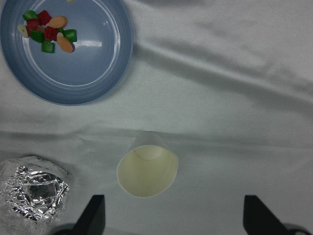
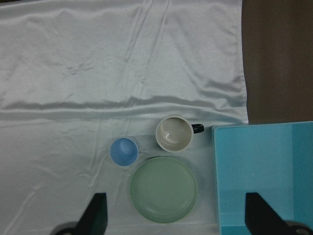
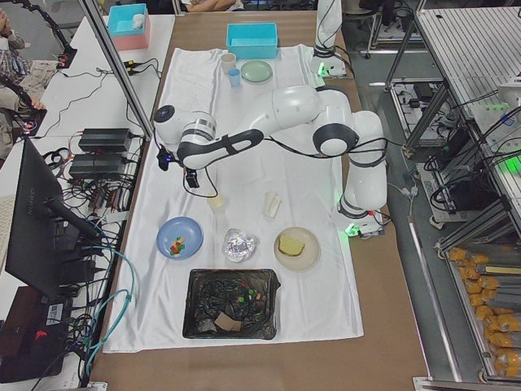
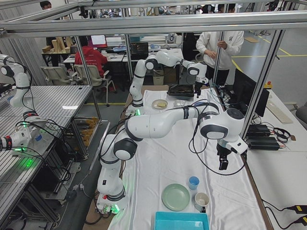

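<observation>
My left gripper (image 3: 179,171) hangs open over the cloth, above a white cup (image 1: 146,171) standing upright, mouth up. A blue plate (image 1: 73,83) with coloured pieces and crumpled foil (image 1: 39,193) lie nearby. My open right gripper (image 4: 223,158) hangs at the table's other end; its wrist view shows a green plate (image 2: 163,188), blue cup (image 2: 123,152), beige mug (image 2: 173,134) and turquoise bin (image 2: 254,166). Neither gripper shows anything between its fingers.
A black lined tray (image 3: 232,301) stands at the end nearest the left camera view, beside a beige plate (image 3: 297,252) with a yellow item. A small pale item (image 3: 273,204) lies mid-cloth. A monitor and frame posts border the table.
</observation>
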